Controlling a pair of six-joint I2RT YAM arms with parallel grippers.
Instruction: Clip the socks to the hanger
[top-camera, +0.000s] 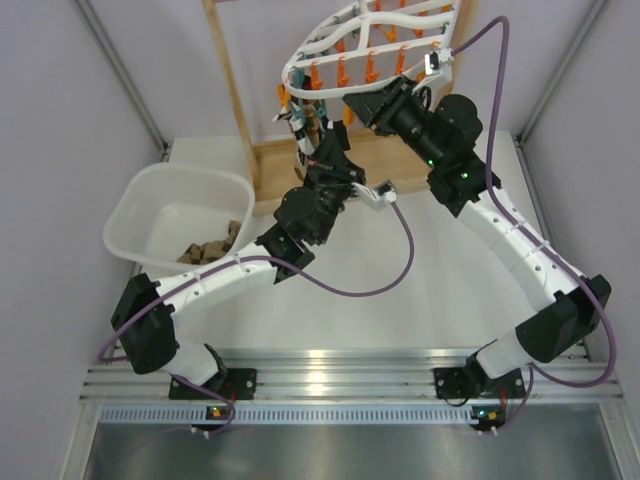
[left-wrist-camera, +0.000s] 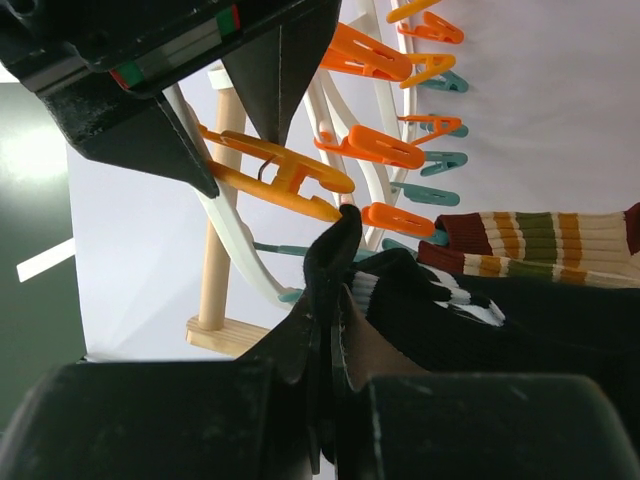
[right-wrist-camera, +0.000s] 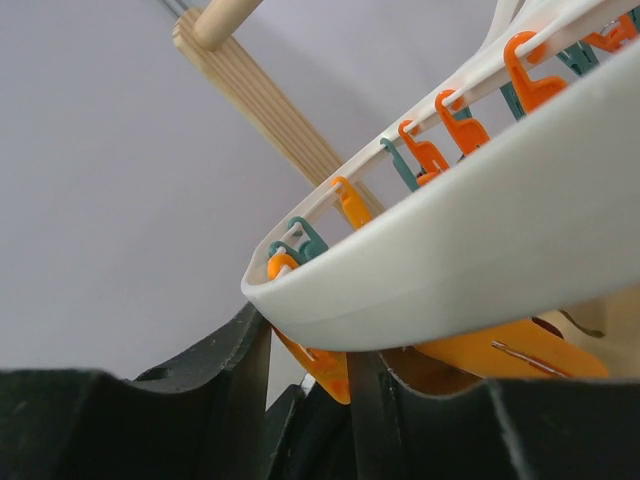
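Observation:
My left gripper is shut on a black sock (left-wrist-camera: 460, 330), whose tip stands up beside an orange clip (left-wrist-camera: 280, 170) on the white hanger (right-wrist-camera: 440, 250). My right gripper is at that clip under the hanger's rim; its fingers show above the clip in the left wrist view, and how far they are closed is hard to tell. Striped socks (left-wrist-camera: 540, 240) hang from clips behind the black one. In the top view both grippers meet below the hanger's front left.
A white bin (top-camera: 135, 220) with some brown items stands at the left. The hanger's wooden stand (top-camera: 235, 90) rises behind the arms. The front middle of the table (top-camera: 360, 300) is clear.

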